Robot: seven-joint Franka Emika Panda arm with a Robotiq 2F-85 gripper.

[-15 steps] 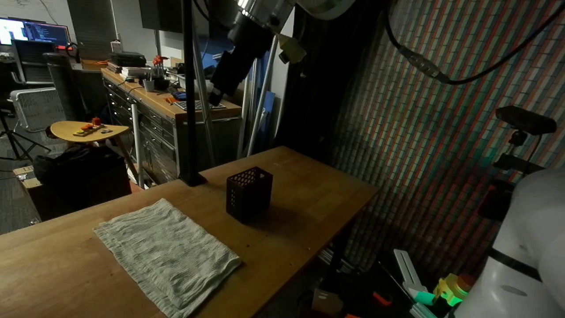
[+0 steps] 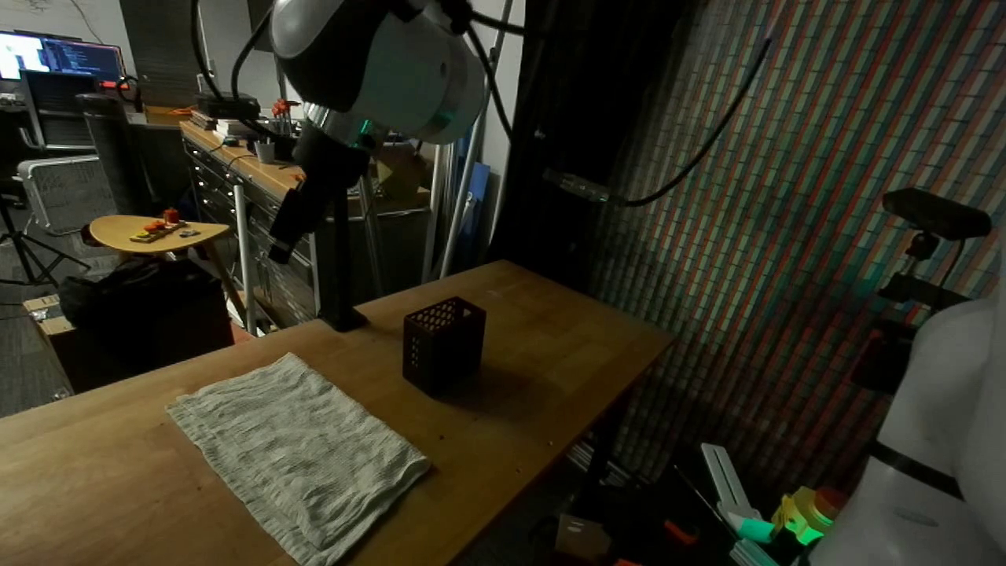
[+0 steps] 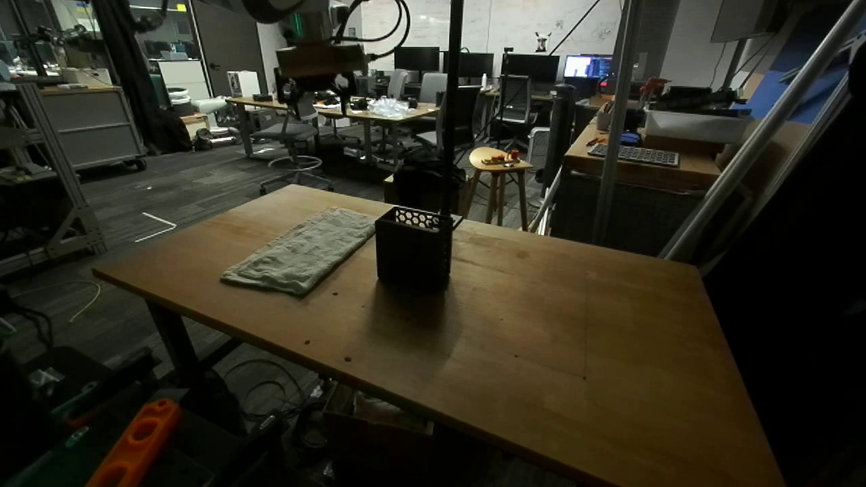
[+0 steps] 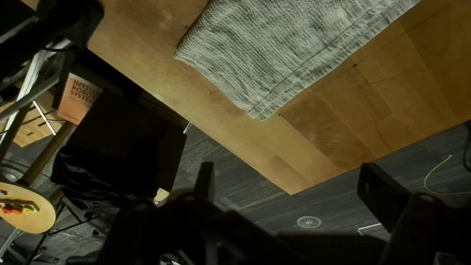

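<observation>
A grey-green cloth (image 2: 302, 453) lies flat and folded on the wooden table. Beside it stands a black perforated basket (image 2: 443, 347), upright; in the second exterior view the basket (image 3: 412, 258) is to the right of the cloth (image 3: 304, 250). High above the table, clear of both, hangs my gripper (image 2: 280, 253). In the wrist view the gripper is open, its two fingers wide apart with only floor and the table's corner showing beyond them. The cloth (image 4: 282, 48) fills the top of that view; the basket is out of it.
A dark upright post (image 2: 337, 236) rises from the table's far edge near the basket. The right part of the tabletop (image 3: 601, 341) is bare. Beyond the table are a small stool (image 2: 156, 232) and a drawer cabinet (image 2: 255, 212).
My arm has swung left and lower in the first exterior view, bringing the gripper from over the back cabinet to near the post. The cloth and basket have stayed put.
</observation>
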